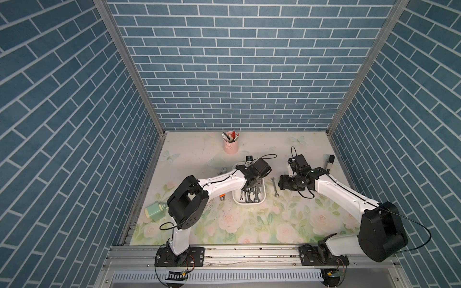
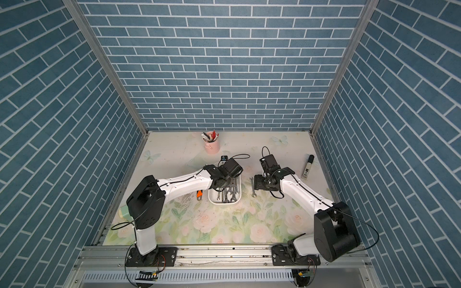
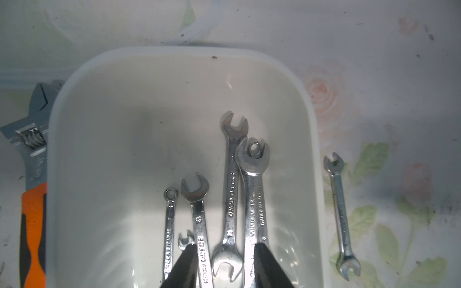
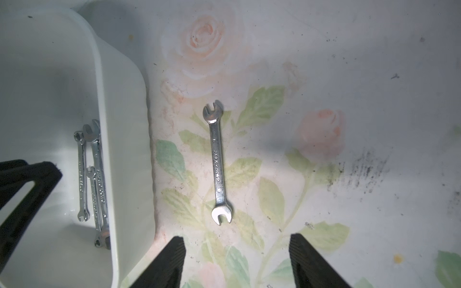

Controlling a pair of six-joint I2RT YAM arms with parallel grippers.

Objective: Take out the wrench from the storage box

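Note:
The white storage box (image 3: 120, 120) holds several silver wrenches, among them a large one (image 3: 252, 163). A single wrench (image 4: 216, 160) lies on the table right of the box. My left gripper is over the wrenches in the box, its fingertips at the bottom of the left wrist view, part open; whether anything is between them is unclear. My right gripper stands open beside the box, near the loose wrench, with nothing between its fingers.
An orange-handled adjustable wrench (image 3: 33, 230) lies left of the box. A pink cup (image 2: 211, 147) with tools stands behind it. A marker (image 2: 308, 167) lies at the right. The table's back right is fairly clear.

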